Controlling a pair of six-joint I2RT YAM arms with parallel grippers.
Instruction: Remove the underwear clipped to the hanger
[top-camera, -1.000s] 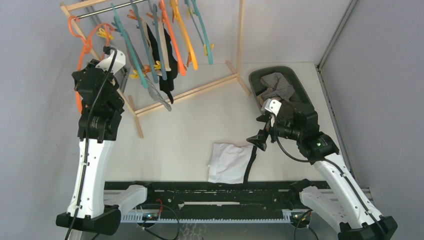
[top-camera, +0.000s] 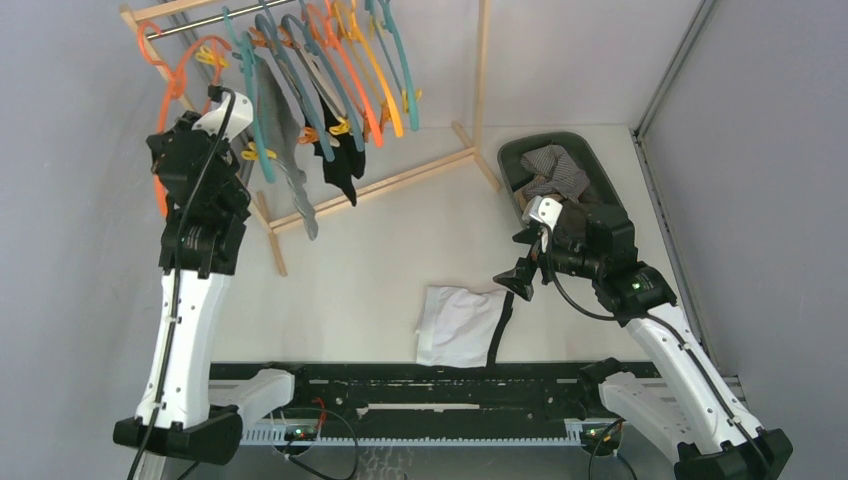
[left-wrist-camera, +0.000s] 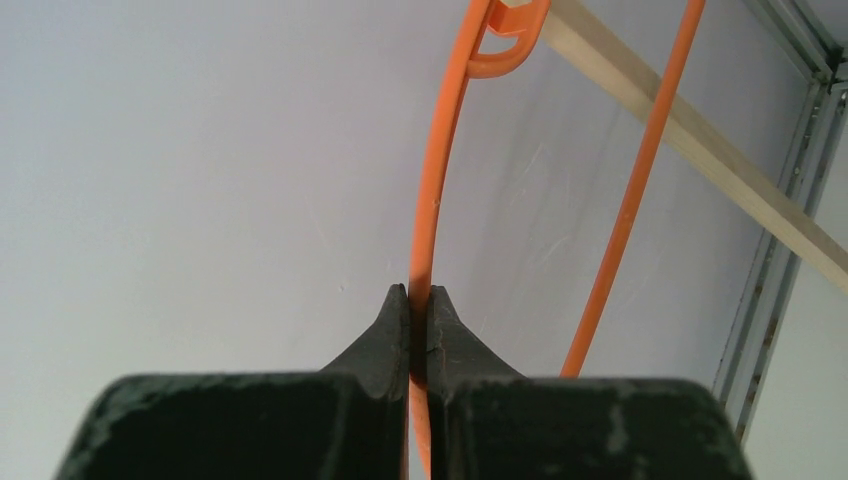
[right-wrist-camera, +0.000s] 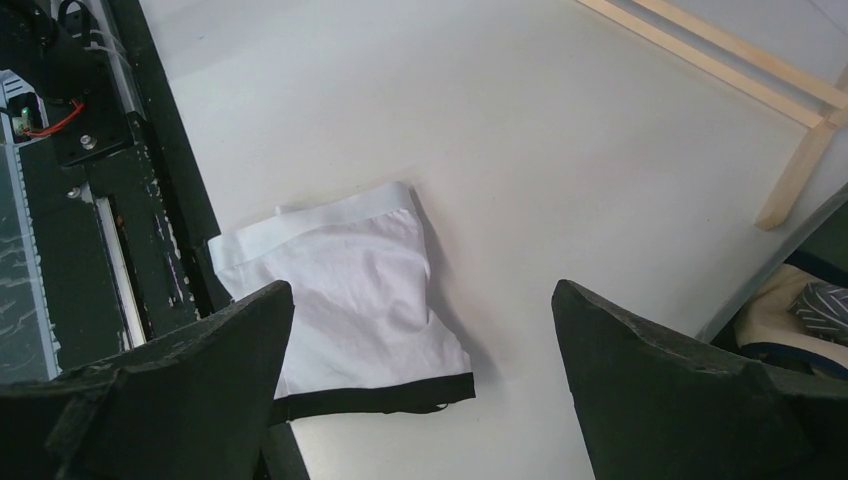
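Observation:
White underwear with a black waistband (top-camera: 460, 326) lies flat on the table near its front edge; the right wrist view shows the same white underwear (right-wrist-camera: 345, 290) lying free of any hanger. Above it and to its right, my right gripper is open and empty. At the upper left, an orange hanger (left-wrist-camera: 432, 190) passes between the pads of my left gripper, which is shut on it. The left gripper's tips are hidden in the top view. Grey and black garments (top-camera: 345, 150) hang from other hangers on the rack.
Several coloured hangers hang from the metal bar of a wooden rack (top-camera: 420, 172). A dark green basket (top-camera: 513, 160) with cloth in it stands behind my right arm. Bare table lies between rack and white underwear.
The hangers and the grey and black garments on the rack have swung and turned. My left arm has shifted slightly right. The right arm and white underwear have not moved.

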